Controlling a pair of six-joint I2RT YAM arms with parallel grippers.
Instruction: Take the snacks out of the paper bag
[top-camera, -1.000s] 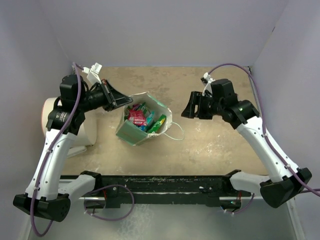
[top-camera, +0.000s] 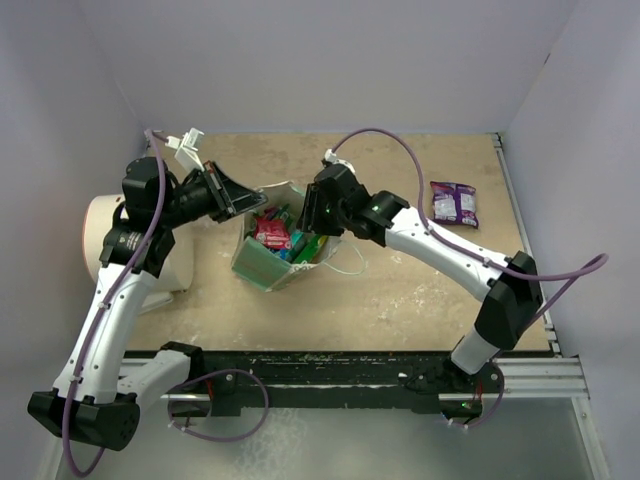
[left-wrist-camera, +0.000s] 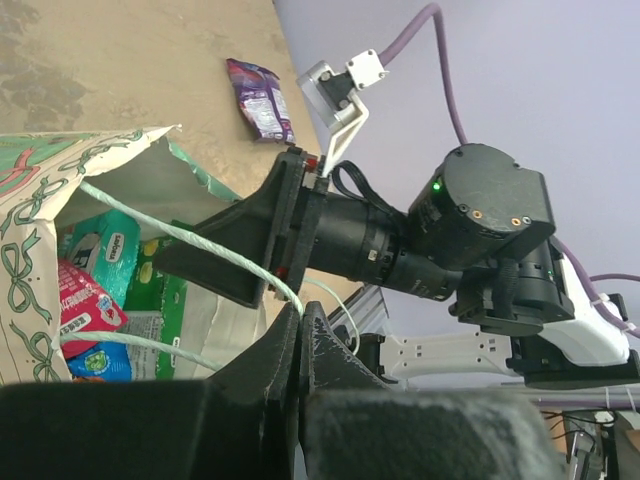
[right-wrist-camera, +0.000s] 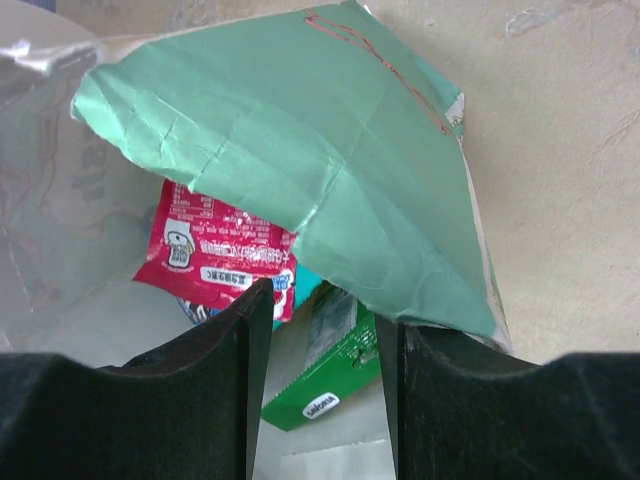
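The paper bag (top-camera: 262, 268) stands open on the table with several snacks inside. Among them are a red packet (right-wrist-camera: 220, 250), a teal packet (left-wrist-camera: 105, 253) and a green packet (right-wrist-camera: 330, 380). My left gripper (top-camera: 262, 198) is shut at the bag's left rim; in its own wrist view the bag's string handle (left-wrist-camera: 225, 250) runs up to the fingertips, though the hold is hard to make out. Over the bag's right side, my right gripper has its fingers apart, above the green packet, with nothing gripped. A purple snack packet (top-camera: 455, 204) lies on the table at far right.
A white cylindrical object (top-camera: 180, 265) stands at the left behind the left arm. The bag's folded green flap (right-wrist-camera: 300, 160) hangs over part of the snacks. Bare table (top-camera: 410, 300) lies right of the bag.
My right gripper has moved left from the open table to over the bag's right side, covering part of the green packet. The left arm and bag are almost unmoved.
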